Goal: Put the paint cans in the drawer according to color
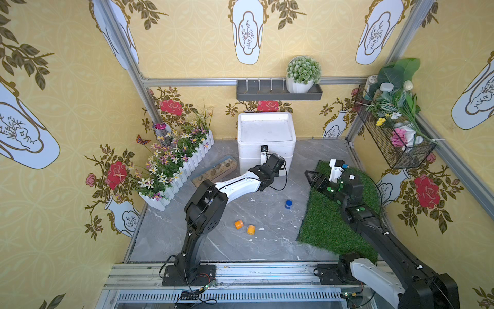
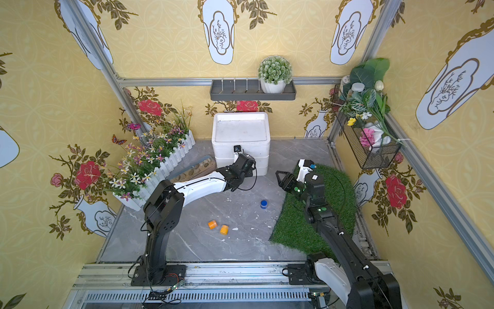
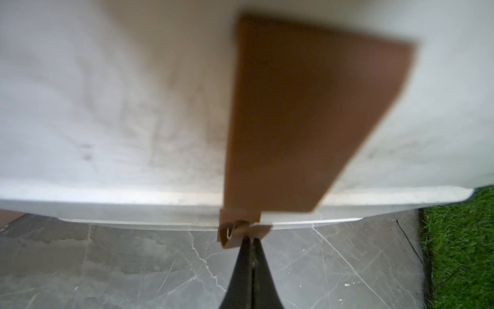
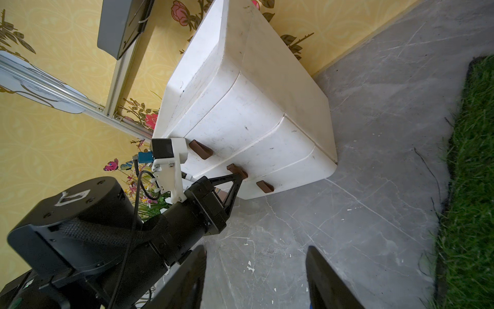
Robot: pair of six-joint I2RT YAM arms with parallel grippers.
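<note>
The white drawer cabinet (image 4: 257, 113) stands against the back wall with its drawers closed flush. Its front carries brown handles: a top handle (image 4: 200, 149), a middle handle (image 4: 237, 171) and a bottom handle (image 4: 265, 186). My left gripper is shut, its tips at the middle handle; nothing shows between them, and I cannot tell whether they touch it. Two orange cans (image 1: 238, 224) and one blue can (image 1: 288, 204) rest on the grey floor. My right gripper is open and empty, over the turf's left edge in the top views.
Green turf (image 1: 329, 226) covers the right side. A flower planter (image 1: 177, 177) and a patterned box (image 1: 216, 170) flank the cabinet's left. Above hang a grey shelf (image 1: 267, 90) and a wire basket (image 1: 396, 134). Floor before the cabinet is mostly clear.
</note>
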